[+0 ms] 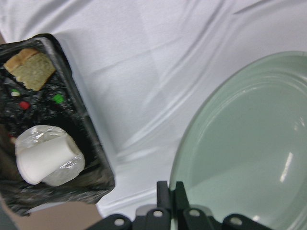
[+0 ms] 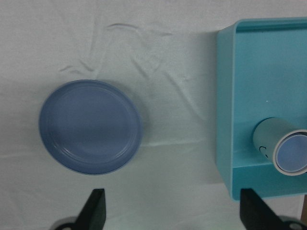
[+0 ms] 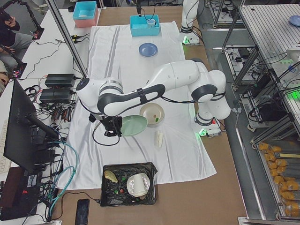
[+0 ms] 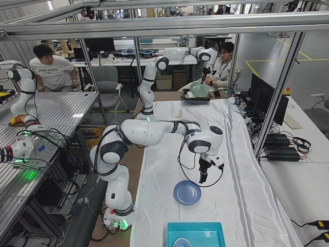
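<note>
My left gripper is shut on the rim of a pale green plate [image 1: 244, 143], held over the cloth between a cream plate [image 3: 149, 110] and a black lined bin [image 1: 72, 191]. The bin holds bread [image 1: 36, 72], small coloured scraps and a white cup [image 1: 45, 158] on a crumpled clear item. My right gripper is open and empty above the cloth, near a blue plate [image 2: 90, 127] and a teal bin [image 2: 259, 72] with a cup [image 2: 276, 146] standing upright in it.
A pale slim item [image 3: 158, 138] lies beside the cream plate. A monitor [image 3: 18, 131] and cables line the cloth's left side. The cloth between the blue plate and cream plate is largely clear.
</note>
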